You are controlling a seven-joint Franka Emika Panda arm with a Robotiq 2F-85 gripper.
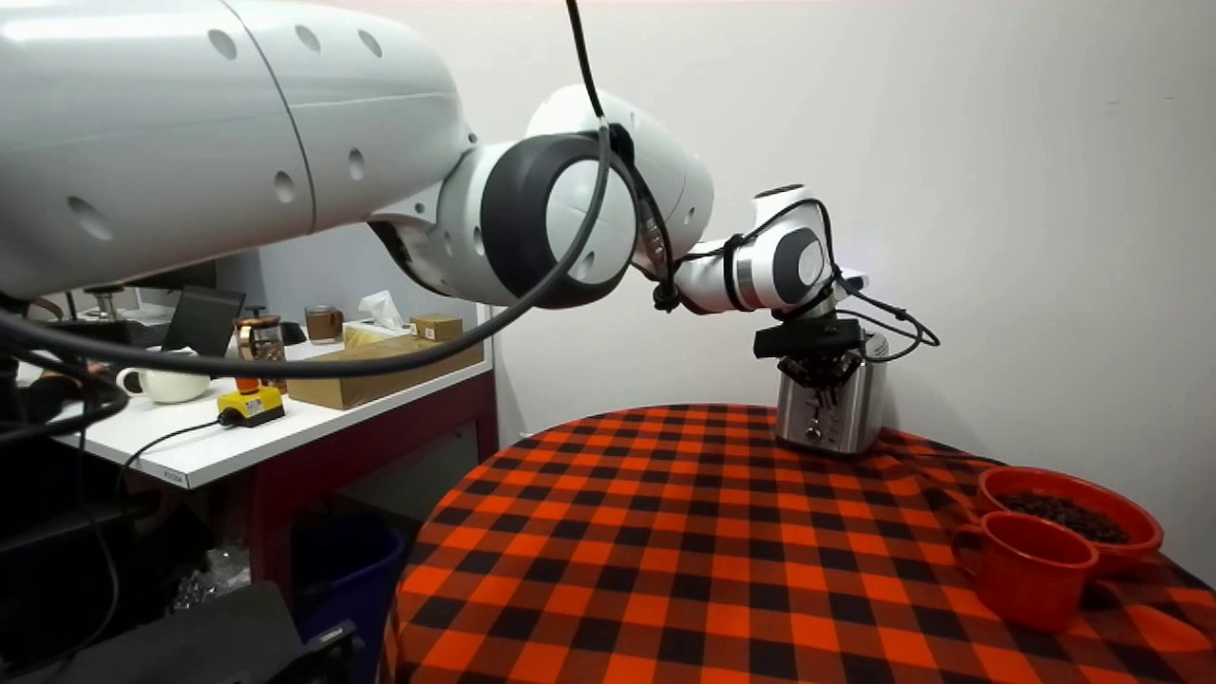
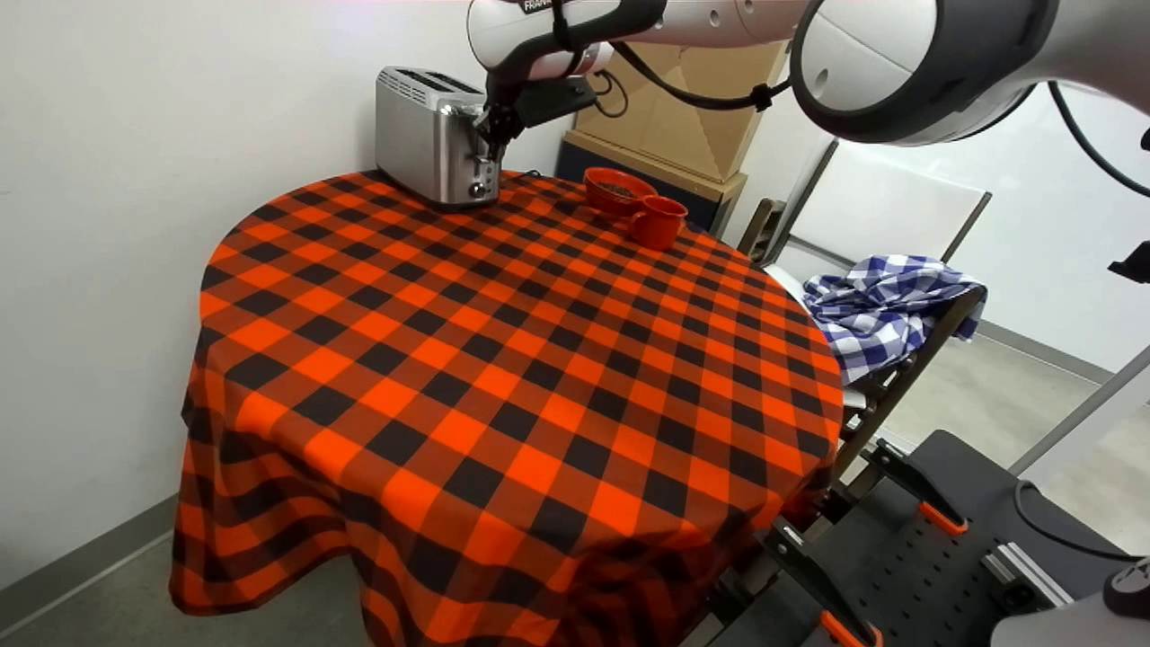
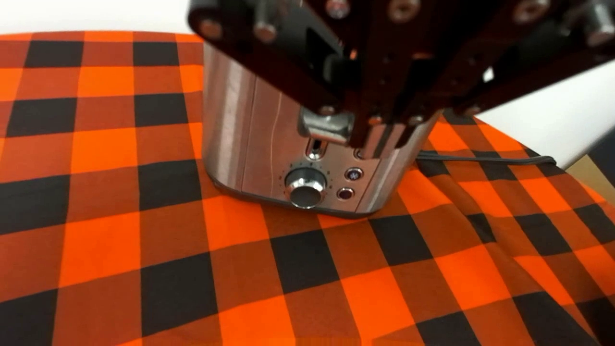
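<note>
A brushed-steel toaster (image 3: 230, 115) stands upright on the checked cloth, its control face towards the wrist camera. On that face are a lever (image 3: 326, 126), a round dial (image 3: 306, 188) and small buttons (image 3: 353, 174). My gripper is shut, pointing down right in front of the face, its fingertips beside the lever; nothing shows between them. Whether they touch the lever I cannot tell, as the gripper's body covers the upper face. From the side, the gripper (image 2: 493, 149) appears close against the toaster's front (image 2: 447, 162).
On the table's far right in exterior view 1 are a red mug (image 1: 1032, 570) and a red bowl (image 1: 1111, 498) of dark pieces. The toaster's cord (image 3: 490, 158) runs off to one side. Much of the checked tablecloth (image 2: 474, 356) is clear.
</note>
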